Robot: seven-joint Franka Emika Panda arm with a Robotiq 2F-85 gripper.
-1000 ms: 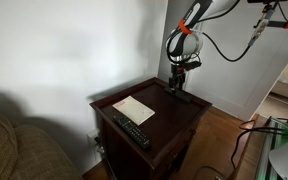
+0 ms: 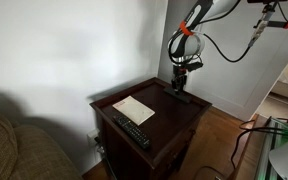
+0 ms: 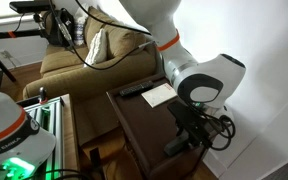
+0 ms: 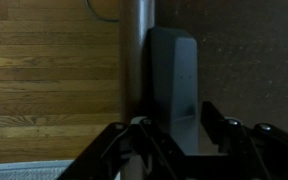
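A dark grey block-like object [image 4: 176,80] lies lengthwise along the edge of the dark brown tabletop in the wrist view. My gripper is at its near end, one finger on each side, spread apart; the dimness hides whether either finger touches it. In exterior view 2 the gripper [image 3: 191,138] is low over the tabletop, beside the same dark object [image 3: 176,146]. From exterior view 1 the gripper [image 2: 177,91] appears at the far end of the cabinet top, where the object is hard to make out.
A black remote with buttons [image 2: 132,131] lies at the opposite end of the cabinet top [image 2: 172,120]. Beside it is a white sheet of paper [image 2: 134,111]. Wooden floor [image 4: 49,80] drops away past the edge. A white wall runs behind.
The arm and gripper stay almost in place at the far end of the cabinet top. The remote and the paper have not moved.
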